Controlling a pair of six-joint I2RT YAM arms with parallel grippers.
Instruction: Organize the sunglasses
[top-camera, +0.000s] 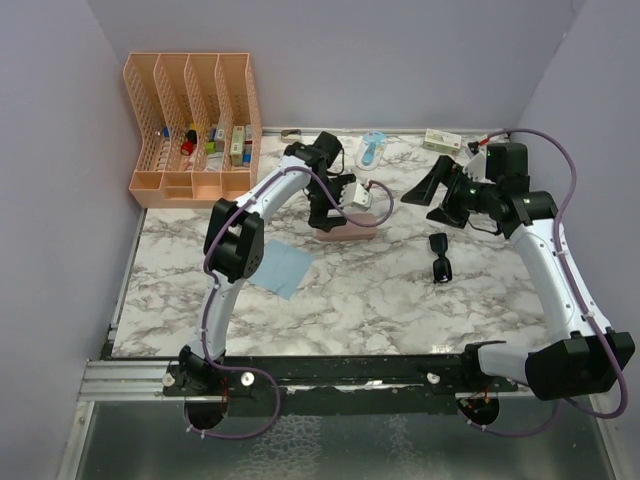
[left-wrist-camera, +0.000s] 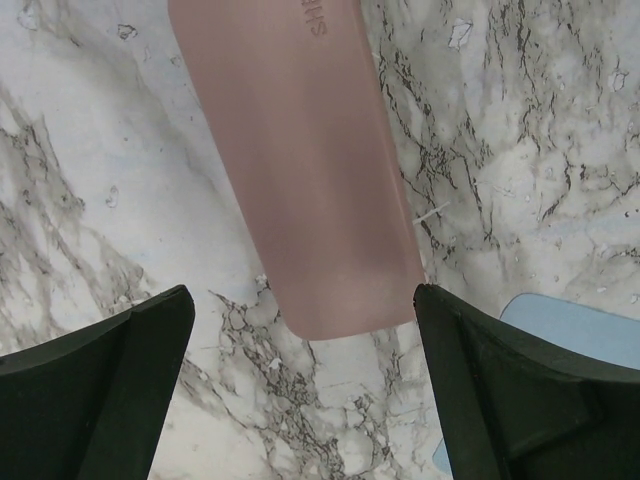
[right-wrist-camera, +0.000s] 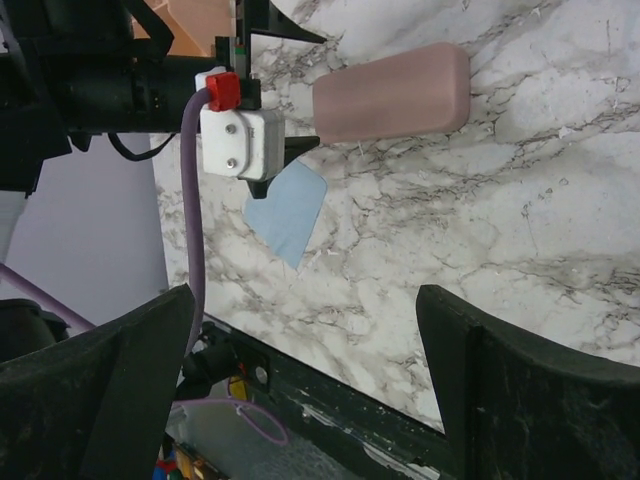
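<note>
Dark sunglasses (top-camera: 440, 258) lie folded on the marble table, right of centre. A pink, lidded-looking case (top-camera: 345, 232) lies shut at mid-table; in the left wrist view the case (left-wrist-camera: 300, 170) has lettering near the top. My left gripper (top-camera: 345, 202) hangs over the case's left part with open fingers; in the right wrist view its fingers straddle the case's left end. Nothing is between them that I can see held. My right gripper (top-camera: 417, 208) is open and empty above the table, behind the sunglasses. A light blue cloth (top-camera: 280, 268) lies flat, left of the case.
An orange organizer (top-camera: 192, 180) with several compartments of small items stands at the back left. Along the back edge are a blue-and-white item (top-camera: 371, 150) and a small pale box (top-camera: 442, 141). The front middle of the table is clear.
</note>
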